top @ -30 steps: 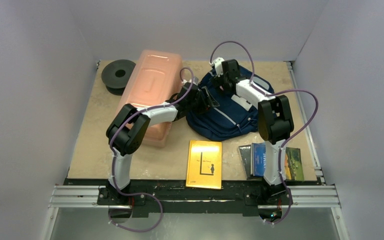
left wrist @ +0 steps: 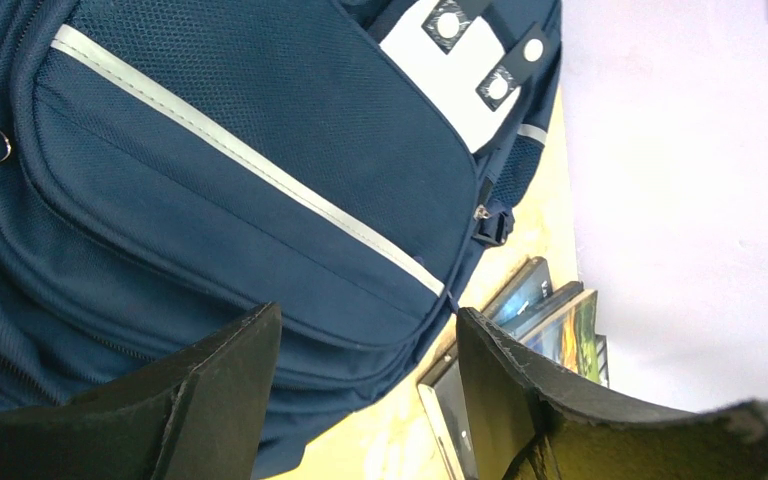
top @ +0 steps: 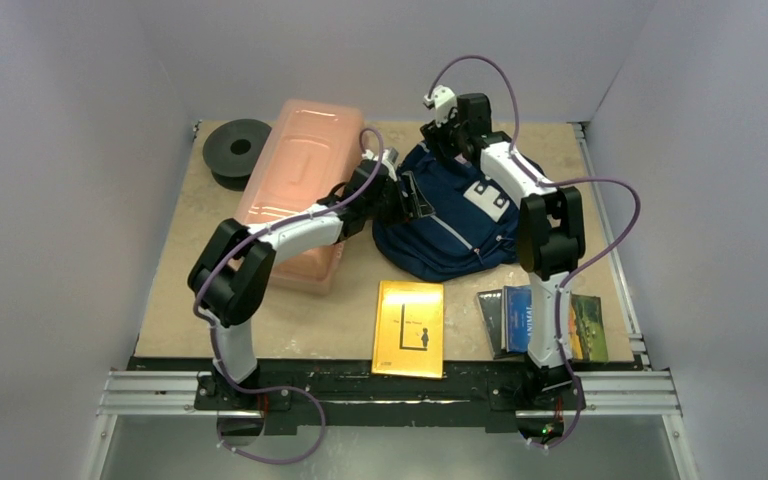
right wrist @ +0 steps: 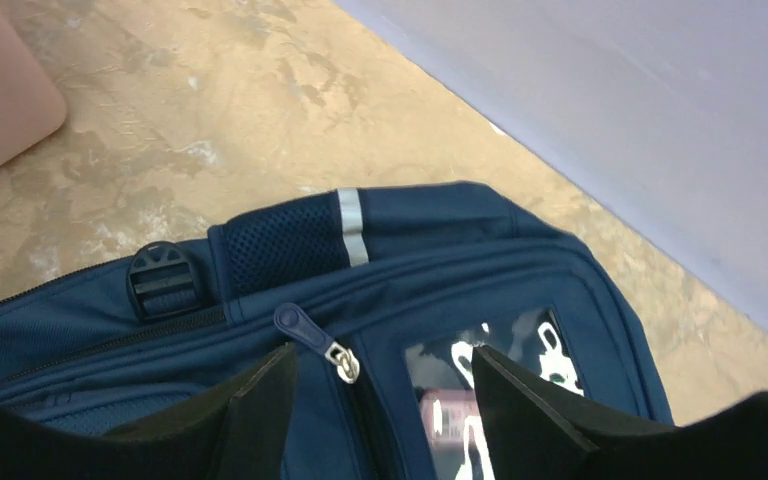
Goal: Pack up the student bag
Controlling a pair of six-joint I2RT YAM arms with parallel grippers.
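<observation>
A navy bag (top: 439, 242) lies flat at the centre right, with a zip pull (right wrist: 304, 326) visible along its upper part in the right wrist view. My left gripper hovers over the bag's left part, open with nothing between its fingers. My right gripper is above the bag's back part, open and empty, the zip pull beyond its fingertips. A yellow book (top: 408, 325) lies at the front middle. Several more books (top: 588, 328) lie at the front right, partly under the right arm.
A translucent pink bin (top: 299, 156) stands left of the bag, with a black spool (top: 223, 156) beside it. Walls bound the table at back and sides. The front left of the table is clear.
My right gripper has shifted slightly toward the back and upward. The left arm's elbow has moved left a little and its gripper has shifted slightly. The bag looks much the same.
</observation>
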